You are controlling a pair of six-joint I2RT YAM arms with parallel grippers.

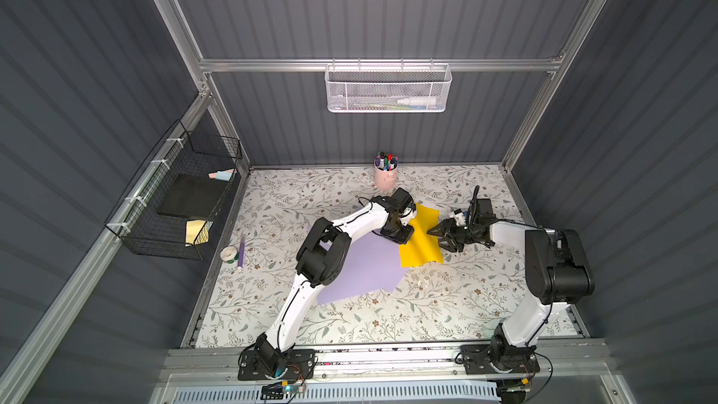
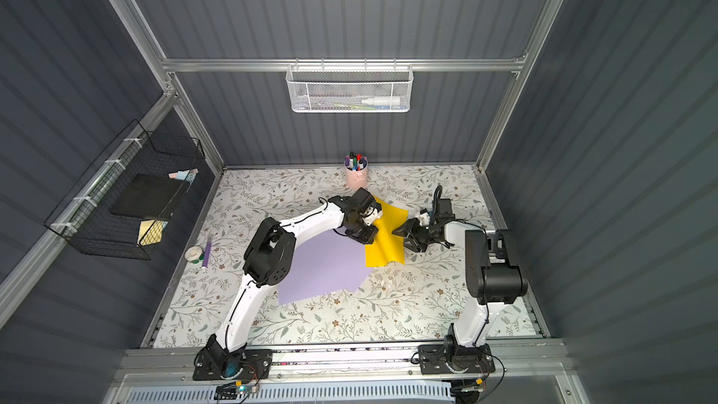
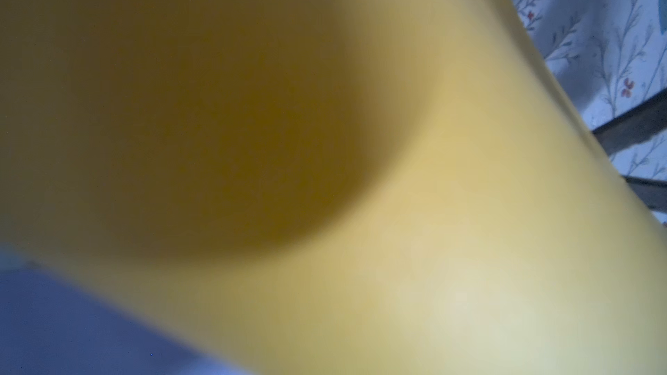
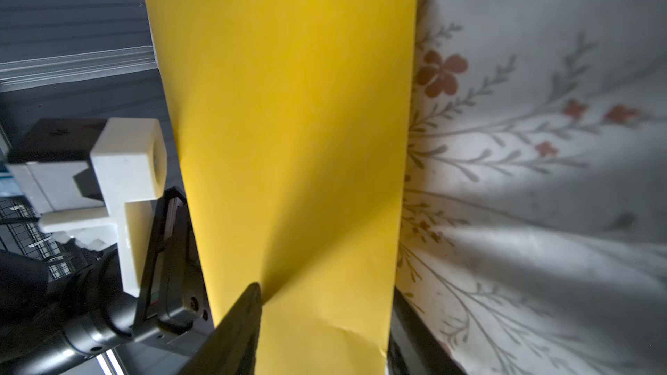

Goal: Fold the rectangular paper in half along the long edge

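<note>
The yellow paper (image 1: 420,248) lies bowed at mid-table, over the right edge of a purple sheet (image 1: 370,265). My left gripper (image 1: 404,235) is shut at the yellow paper's left side; whether paper is between its fingers cannot be made out. Blurred yellow paper (image 3: 500,236) fills most of the left wrist view, with my right gripper's dark fingers showing at the right edge. My right gripper (image 2: 410,235) stands part open at the paper's right edge. In the right wrist view its dark fingers (image 4: 232,336) are spread apart, with the yellow paper (image 4: 291,132) in the gap between them.
A pink cup of pens (image 1: 385,176) stands behind the paper. Tape (image 1: 229,254) and a purple stick (image 1: 241,250) lie at the far left, below a black wire basket (image 1: 172,209). A white mesh basket (image 1: 388,89) hangs at the back. The table's front right is clear.
</note>
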